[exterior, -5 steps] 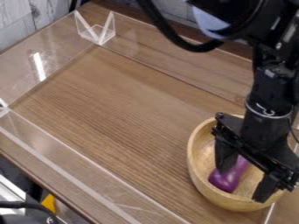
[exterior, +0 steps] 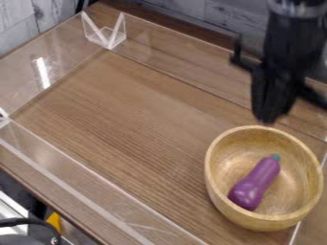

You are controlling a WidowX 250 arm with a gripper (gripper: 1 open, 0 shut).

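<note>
A tan round bowl [exterior: 230,153] sits at the right of the wooden table, holding a purple eggplant-like object [exterior: 255,182]. My dark gripper [exterior: 250,91] is raised at the upper right, above and behind the bowl, blurred, so its fingers cannot be made out clearly.
The wooden table [exterior: 115,134] is clear across its middle and left. A clear wire-like holder [exterior: 105,33] stands at the back left. Walls or rims border the table at the back and left.
My gripper has risen up and away from the bowl, where it was over the purple object. That object remains in the bowl, now fully visible.
</note>
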